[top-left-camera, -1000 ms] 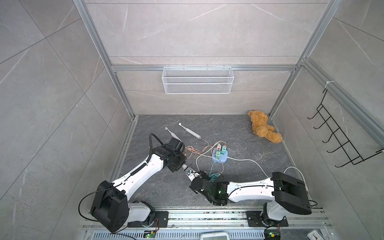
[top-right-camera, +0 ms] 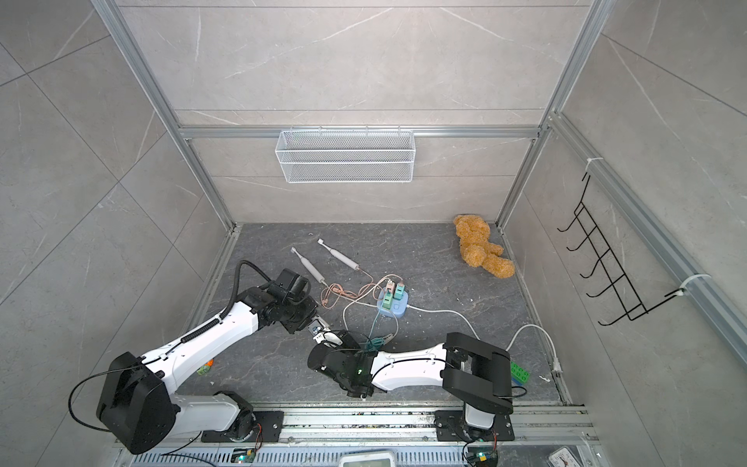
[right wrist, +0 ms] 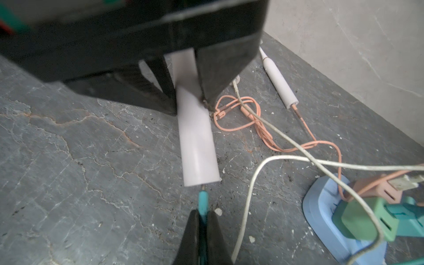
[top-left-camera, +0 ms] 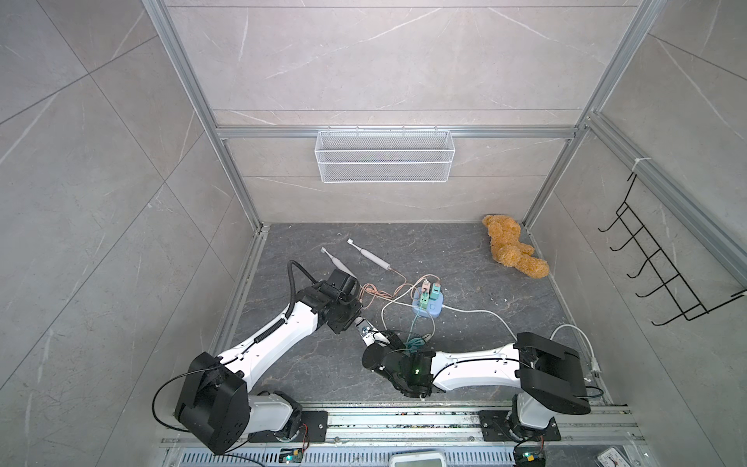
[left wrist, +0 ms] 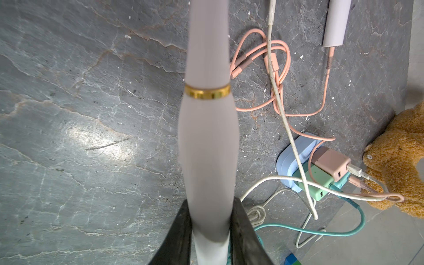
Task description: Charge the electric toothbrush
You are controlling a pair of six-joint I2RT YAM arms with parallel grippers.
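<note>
In the left wrist view a white toothbrush (left wrist: 208, 145) with a gold ring runs down the middle, and my left gripper is shut on its handle. The right wrist view shows the handle's flat bottom end (right wrist: 200, 163) pointing down toward a teal cable plug (right wrist: 203, 203). My right gripper is shut on that plug, its black fingers (right wrist: 190, 236) on either side. The plug's thin metal tip is at the edge of the handle's bottom; I cannot tell whether any of it is inside. Both grippers meet near mid-table.
Another white toothbrush (right wrist: 279, 81) with a pink cable (right wrist: 302, 121) lies behind. A blue power strip (right wrist: 315, 205) holds pink and green adapters. White cable (right wrist: 304, 154) crosses close on the right. A teddy bear (top-left-camera: 513, 247) lies at the far right corner.
My right arm has shifted a little to the left, its gripper closer to the left one. The left arm looks unmoved.
</note>
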